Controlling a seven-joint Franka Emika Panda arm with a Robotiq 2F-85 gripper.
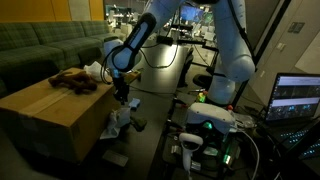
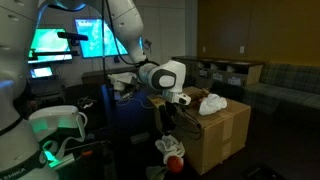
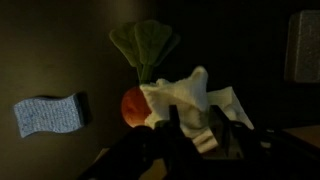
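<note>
A crumpled white cloth lies under my gripper in the wrist view. The fingers stand apart, with cloth showing in the gap below them. Part of it overlaps a red, round vegetable with green leaves. From the side, my gripper points down just above the cloth, by the cardboard box. Exterior view 2 has the cloth beside the red vegetable. Whether any cloth still touches the fingertips is hard to make out.
A blue sponge lies to one side and a grey block to the other. The large cardboard box borders the work area, with a brown cloth thing on top. Dark tabletop is bare between the small objects.
</note>
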